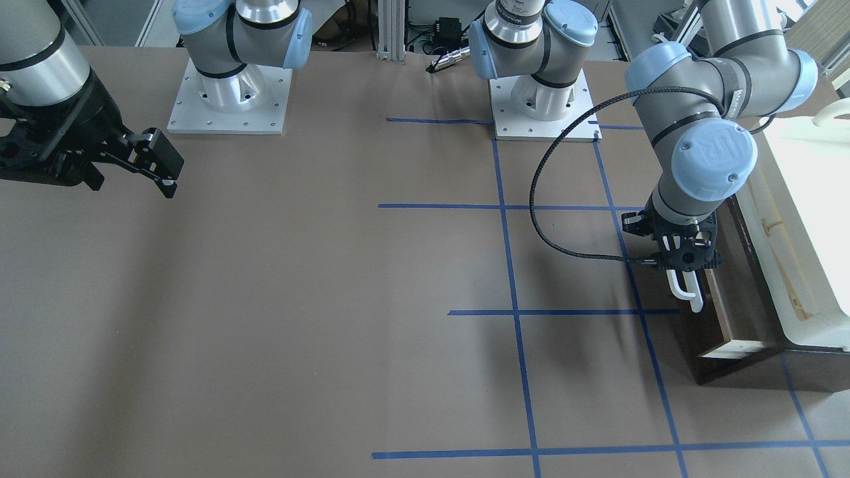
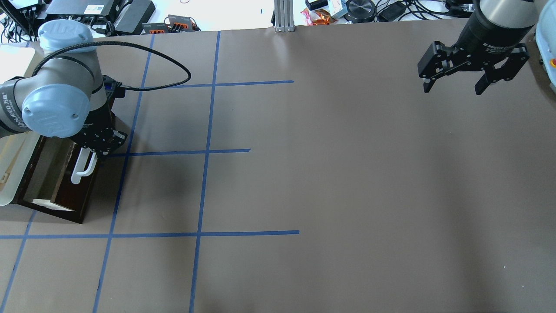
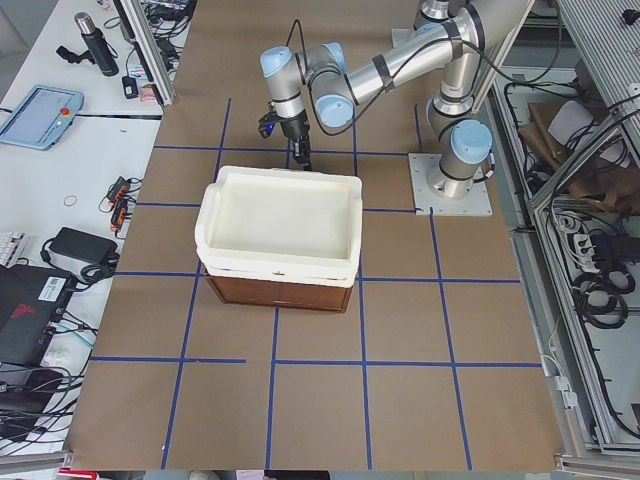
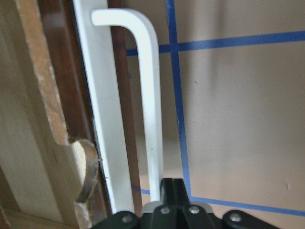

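A white bar handle [image 4: 150, 105] runs along a white strip on the outer face of a dark wooden drawer [image 2: 73, 193] under a white bin [image 3: 278, 222]. My gripper is down at the handle in the left wrist view, its black tips over the handle's lower part. Whether the fingers are shut on it or open cannot be told; the front view [image 1: 675, 243] shows the black gripper body hiding that part of the handle.
Another arm's black gripper [image 1: 131, 163] hangs at the left of the front view. More arm bases stand at the back. The taped floor [image 1: 358, 279] beside the drawer is clear.
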